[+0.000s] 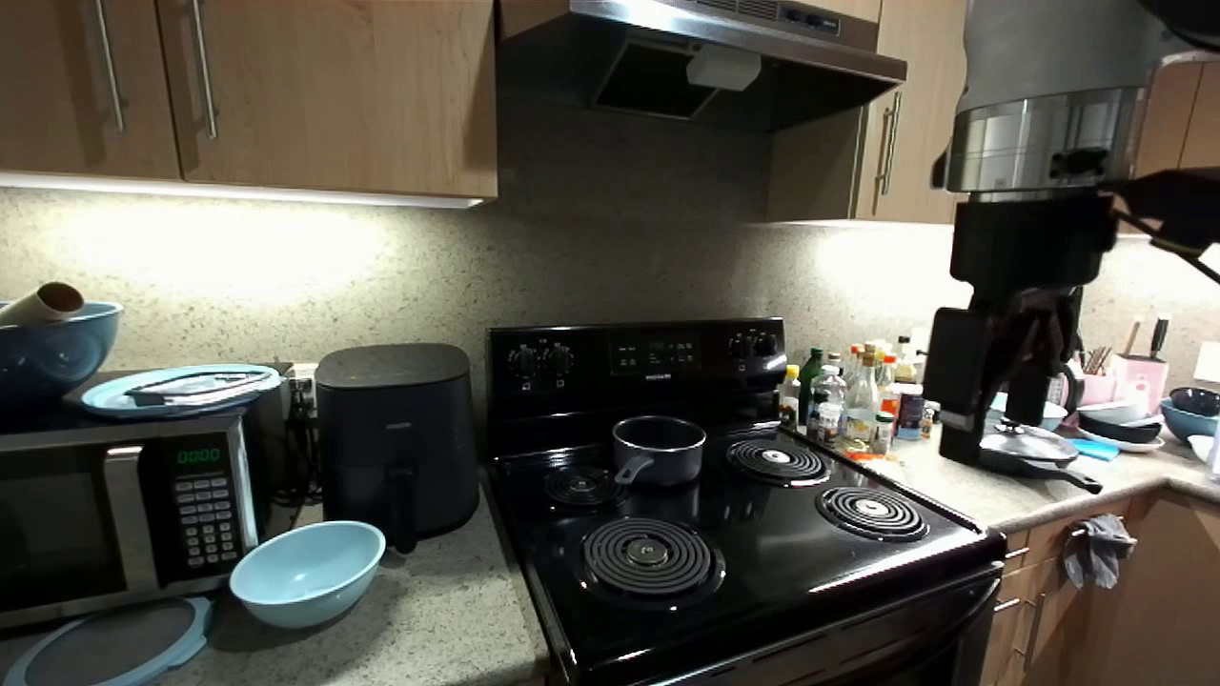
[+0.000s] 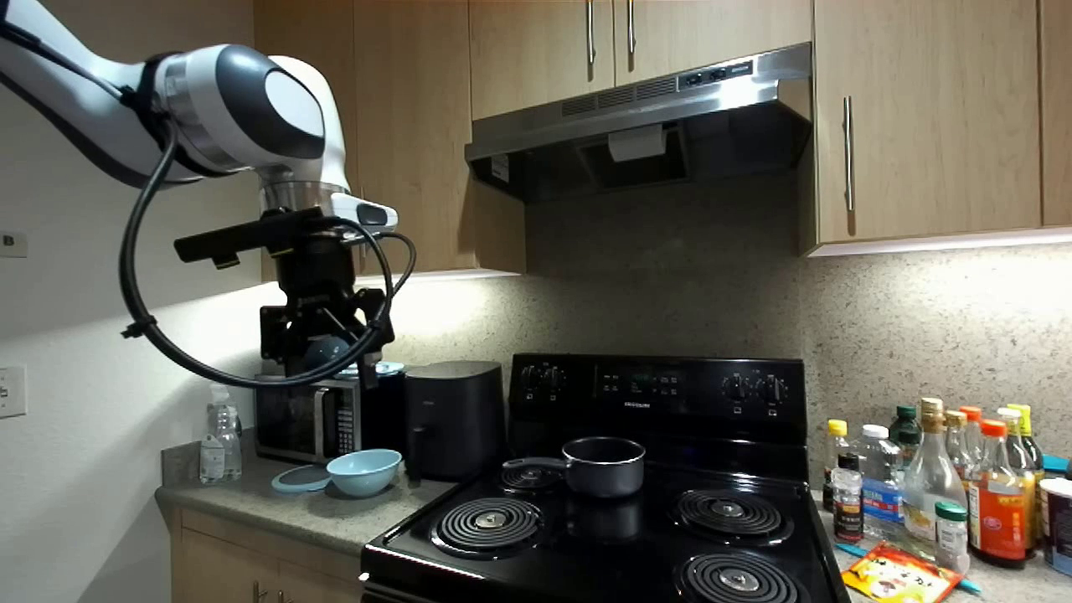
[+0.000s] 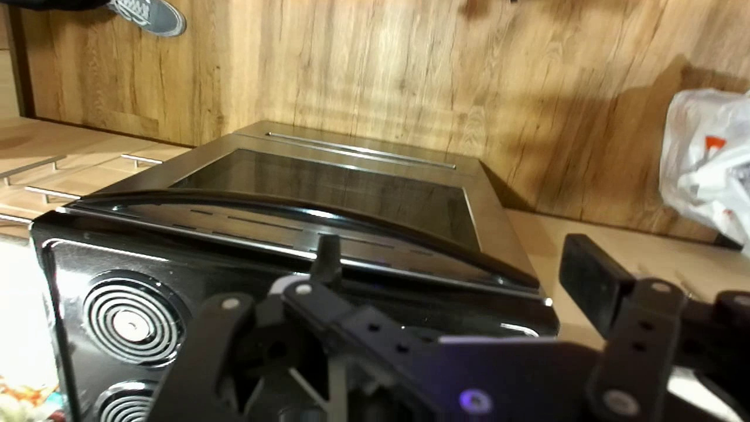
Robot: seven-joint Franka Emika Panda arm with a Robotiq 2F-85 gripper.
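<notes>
My gripper is open, its two fingers wide apart in the wrist view with nothing between them. Below them lie the front edge of the black stove [image 3: 232, 257] and the oven door. In exterior view 1 the gripper [image 1: 997, 433] points down at the right, well clear of the cookware. A dark pot [image 1: 660, 451] stands upright on the stove toward the back, its handle angled to the front left. The light blue bowl [image 1: 309, 574] sits empty on the left counter, beside the black air fryer [image 1: 396, 446].
A blue-rimmed lid [image 1: 112, 646] lies by the microwave [image 1: 126, 503]. Several bottles [image 2: 930, 482] crowd the counter right of the stove. Overhead, the range hood [image 2: 643, 105] juts out. The front burners are bare.
</notes>
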